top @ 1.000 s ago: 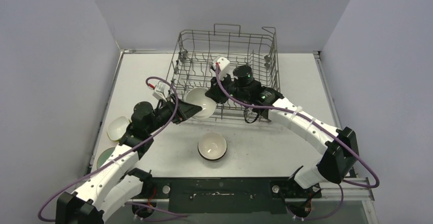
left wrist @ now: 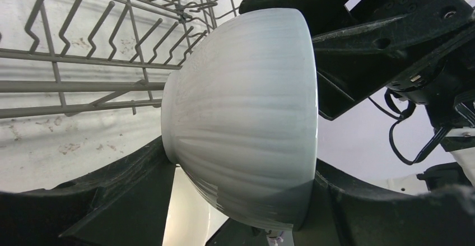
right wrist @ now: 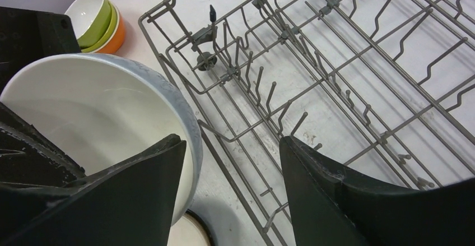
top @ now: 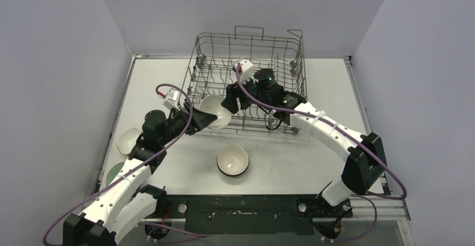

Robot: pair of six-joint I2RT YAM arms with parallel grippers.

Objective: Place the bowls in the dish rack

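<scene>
A white ribbed bowl (top: 214, 108) is tipped over the front-left of the wire dish rack (top: 249, 44). My left gripper (top: 204, 117) has it between its fingers, which touch the bowl's sides in the left wrist view (left wrist: 238, 117). My right gripper (top: 235, 97) stands at the bowl's upper right; in the right wrist view its fingers are apart, with the bowl's rim (right wrist: 196, 139) beside the left finger and nothing clearly between them. A stack of bowls (top: 232, 157) sits on the counter in front of the rack.
At the left, partly behind my left arm, are a white bowl (top: 128, 140) and a green dish (top: 115, 171). The right wrist view shows stacked green and orange bowls (right wrist: 92, 22). The counter right of the rack is clear. Walls bound both sides.
My left gripper and the bowl have shifted slightly left. The right gripper has moved a little left and up in the top view.
</scene>
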